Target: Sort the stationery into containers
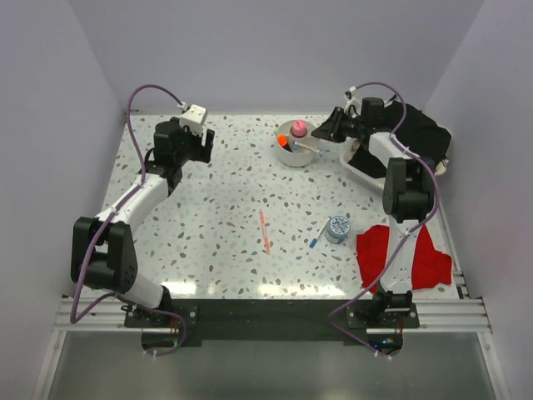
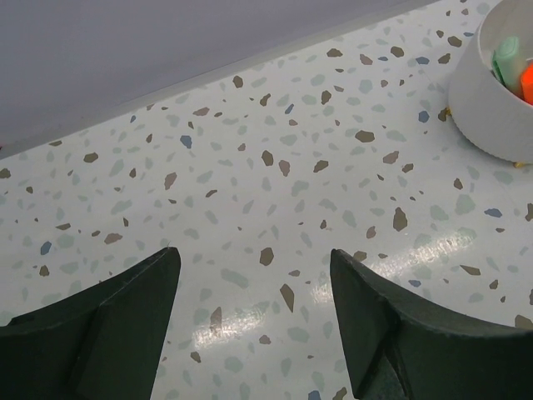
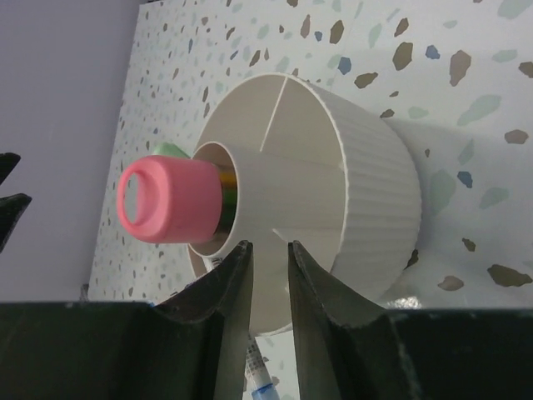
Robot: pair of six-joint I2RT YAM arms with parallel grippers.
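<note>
A white round organizer [image 1: 291, 160] at back centre holds a pink object [image 3: 183, 196], an orange item [image 1: 282, 140] and pen-like items. My right gripper [image 1: 333, 125] is lowered beside it; in the right wrist view its fingers [image 3: 316, 333] stand close at the organizer's edge, a pen [image 3: 260, 375] behind them, and whether anything is between them is unclear. My left gripper [image 1: 202, 146] is open over bare table at back left, nothing between its fingers. An orange pen [image 1: 264, 231] and a blue-tipped pen [image 1: 319, 233] lie on the table.
A blue patterned cylinder [image 1: 337, 229] stands front right, beside a red cloth [image 1: 425, 271]. A white tray [image 1: 362, 177] with black material fills the back right. The left and middle table is mostly clear.
</note>
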